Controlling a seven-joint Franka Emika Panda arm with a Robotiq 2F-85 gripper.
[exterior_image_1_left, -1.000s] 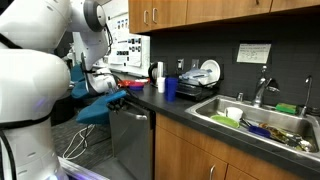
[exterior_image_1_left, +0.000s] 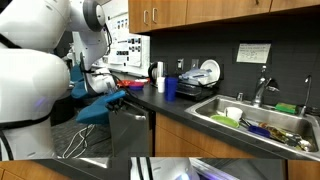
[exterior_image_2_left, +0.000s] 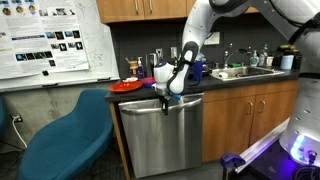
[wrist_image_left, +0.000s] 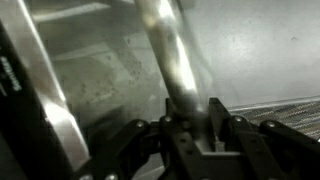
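A stainless steel dishwasher (exterior_image_2_left: 150, 145) stands beneath the counter, its front seemingly upright; in exterior view 1 its door (exterior_image_1_left: 130, 132) shows from the side. Across its top runs a bar handle (wrist_image_left: 170, 50), which in the wrist view passes down between my fingers. My gripper is shut on this bar, with the grey door face behind. In exterior view 2 the gripper (exterior_image_2_left: 165, 106) is at the upper front of the dishwasher. The arm hides part of the handle there.
On the counter are a red plate (exterior_image_2_left: 127, 87), a blue container (exterior_image_1_left: 170, 88) and a dish rack (exterior_image_1_left: 208, 73), with the sink (exterior_image_1_left: 260, 125) farther along. A blue lounge chair stands left of the dishwasher. Floor shows in front of it.
The arm and dishwasher show no clear movement. In exterior view 1, the lowest strip of the picture now looks shifted against the rest, unlike before.
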